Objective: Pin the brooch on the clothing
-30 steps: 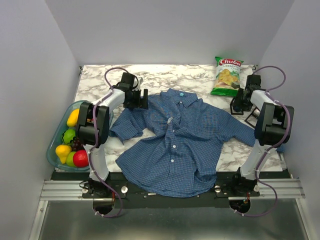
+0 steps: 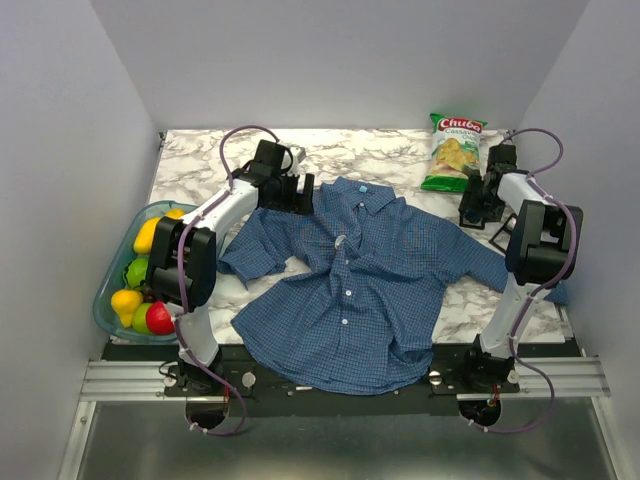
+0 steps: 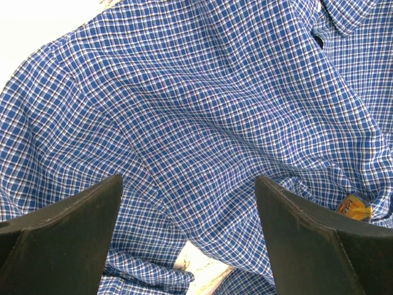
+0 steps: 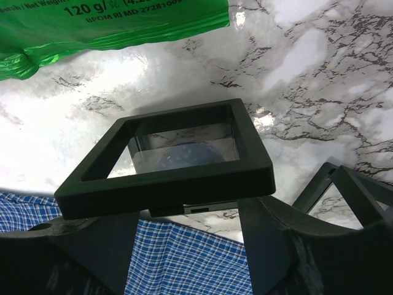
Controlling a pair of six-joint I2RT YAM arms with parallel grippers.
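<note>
The blue checked shirt (image 2: pixel 350 280) lies spread on the marble table, seen close in the left wrist view (image 3: pixel 196 123). Over its upper left hangs my left gripper (image 2: pixel 296 193), open with cloth and a small patch of bare marble showing below its fingers. At the right, my right gripper stands open at a dark box with a clear window (image 4: pixel 178 190), which holds a bluish, partly hidden object. I cannot tell whether that is the brooch. A dark frame (image 4: pixel 344 184) lies to its right.
A green chip bag (image 2: pixel 455 150) lies at the back right. A tub of fruit (image 2: pixel 105 300) stands at the left. Bare marble (image 2: pixel 360 142) runs along the back edge.
My left arm has moved right and slightly up in the top view, farther over the shirt. The right arm has shifted only slightly, leftward.
</note>
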